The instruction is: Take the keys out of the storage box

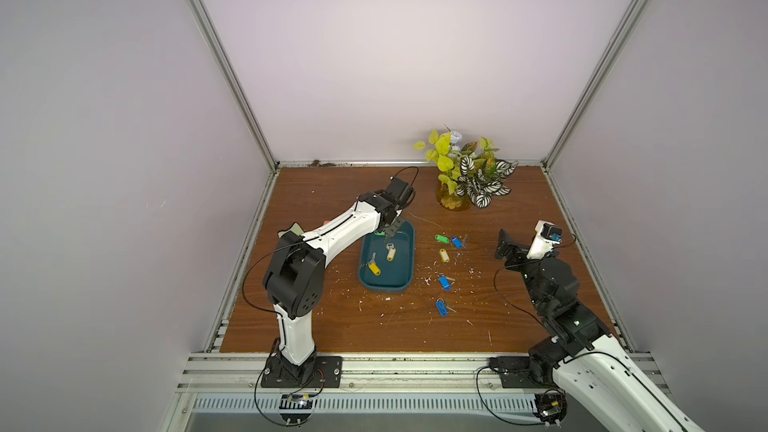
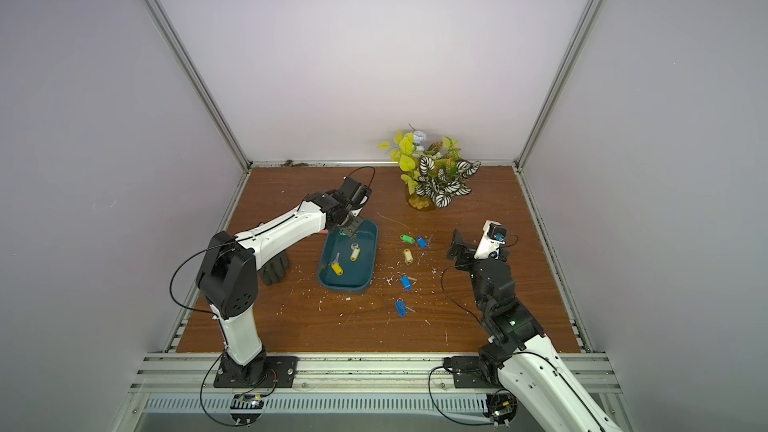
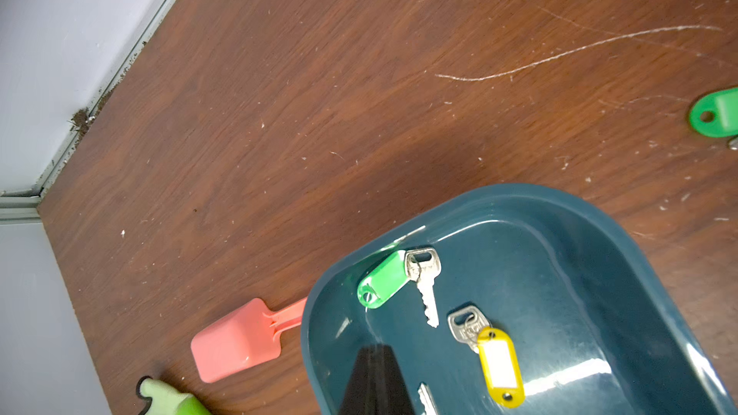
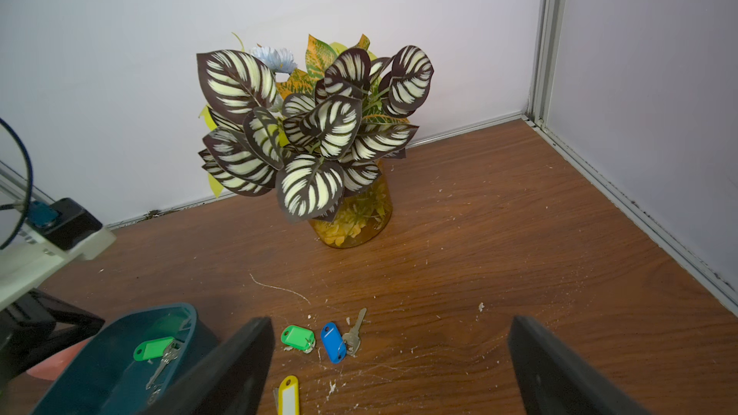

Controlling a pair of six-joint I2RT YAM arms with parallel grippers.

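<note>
The dark teal storage box (image 1: 387, 282) holds three tagged keys. A green-tagged key (image 3: 384, 278) lies against its far wall, a yellow-tagged key with a white label (image 3: 501, 367) is near the middle, and another yellow-tagged key (image 1: 374, 267) is closer to the front. Over the box's far-left part is my left gripper, pointing down, its fingers close together. Nothing shows between them; any slim gap is too small to make out. My right gripper stands wide open and empty, right of the loose keys.
Several tagged keys, such as a green one (image 1: 441, 238) and a blue one (image 1: 441, 307), lie on the table right of the box. A potted plant (image 1: 454, 198) stands behind. A pink scoop (image 3: 236, 340) touches or nearly touches the box's left side.
</note>
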